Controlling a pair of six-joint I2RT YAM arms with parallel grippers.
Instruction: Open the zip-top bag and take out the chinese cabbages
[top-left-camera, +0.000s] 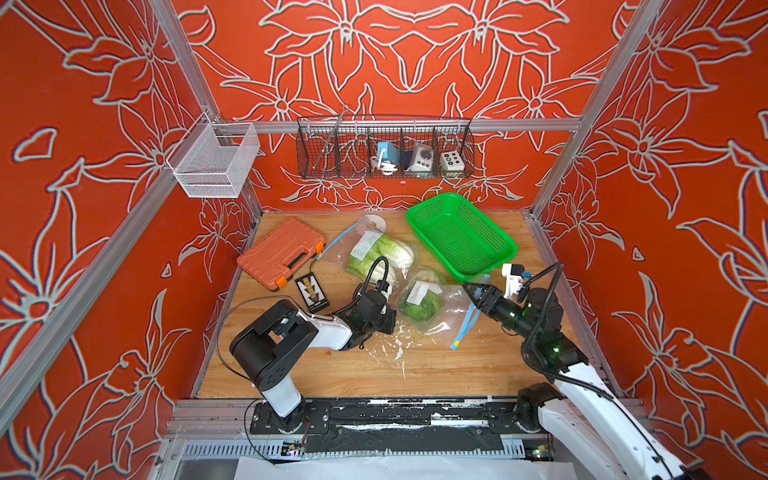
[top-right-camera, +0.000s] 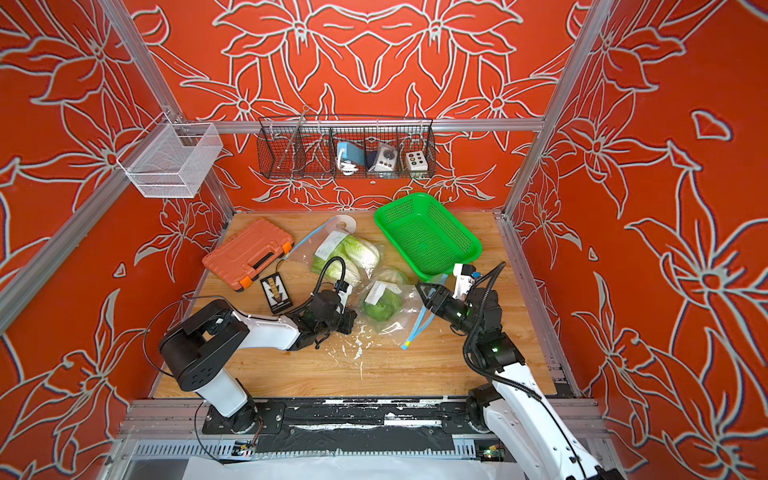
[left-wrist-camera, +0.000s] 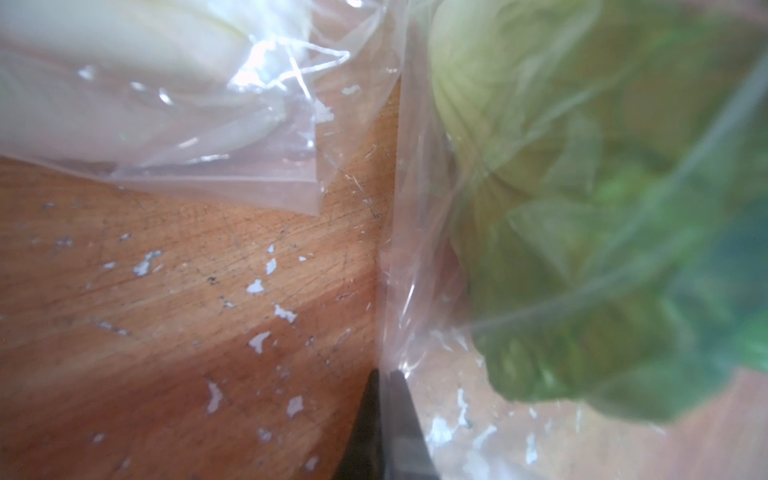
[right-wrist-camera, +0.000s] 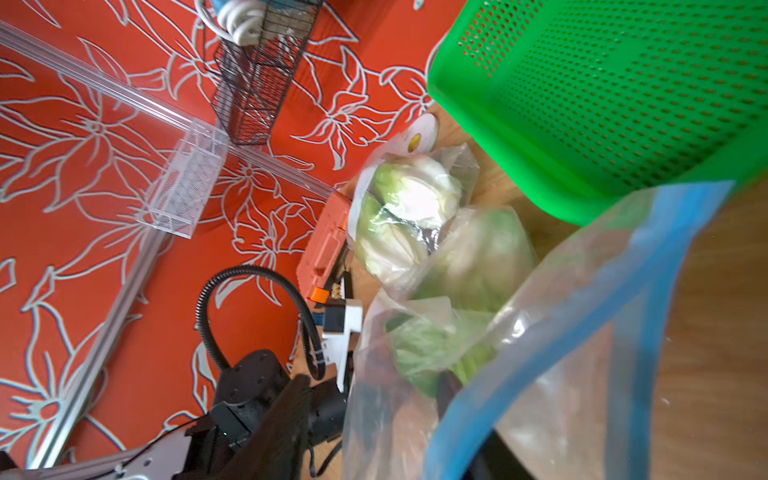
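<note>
A clear zip bag (top-left-camera: 436, 320) with a blue zipper holds leafy green cabbage (top-left-camera: 417, 304), mid-table. A second bag of white-and-green cabbages (top-left-camera: 384, 254) lies behind it to the left. My left gripper is shut at the edge of the green cabbage's bag, with clear film at its tips. My right gripper (top-left-camera: 472, 289) is at that bag's zipper end; in the right wrist view the raised blue strip (right-wrist-camera: 560, 320) and film cross its fingers, so whether film is gripped is unclear.
A green basket (top-left-camera: 500, 244) stands at the back right. An orange case (top-left-camera: 276, 248) and small black tool box (top-left-camera: 312, 292) lie at left. Wire baskets (top-left-camera: 336, 148) hang on the back wall. The front table is fairly clear.
</note>
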